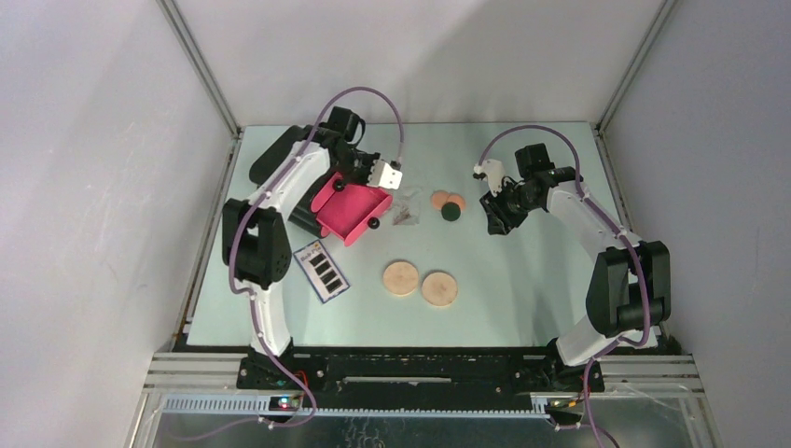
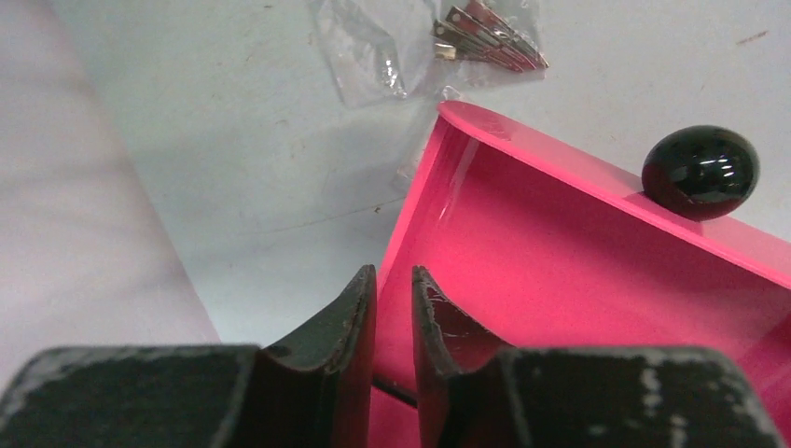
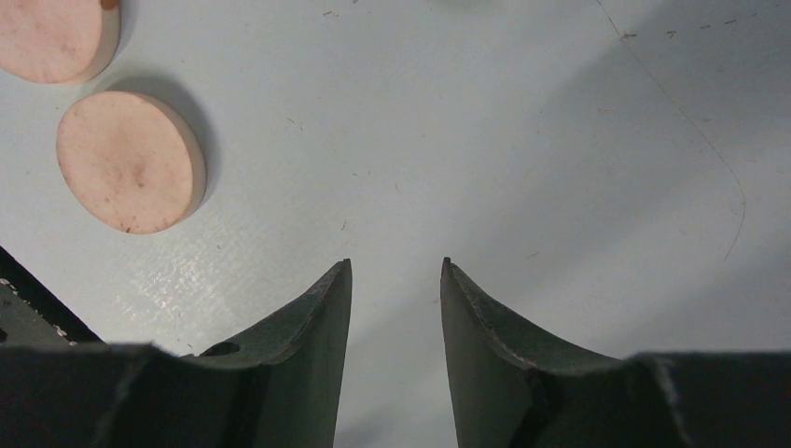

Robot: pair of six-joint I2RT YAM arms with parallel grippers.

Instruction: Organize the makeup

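Observation:
A pink open box (image 1: 353,213) with round black knobs lies on the left half of the table. Just over its rim is my left gripper, its fingers parted by a narrow gap. Pink wall (image 2: 522,219) shows behind the fingertips, and a glossy black knob (image 2: 701,172) sits at the box's edge. A clear bag with small metal clips (image 2: 490,37) lies beside the box. My right gripper hangs open over bare table, nothing between its fingers. Two round beige puffs (image 3: 132,161) lie off to its left in the right wrist view.
A palette with dark pans (image 1: 322,272) lies near the pink box. Two small orange discs (image 1: 448,200) and a dark green one (image 1: 451,212) sit mid-table. A black case (image 1: 274,156) is at the back left. The right front is clear.

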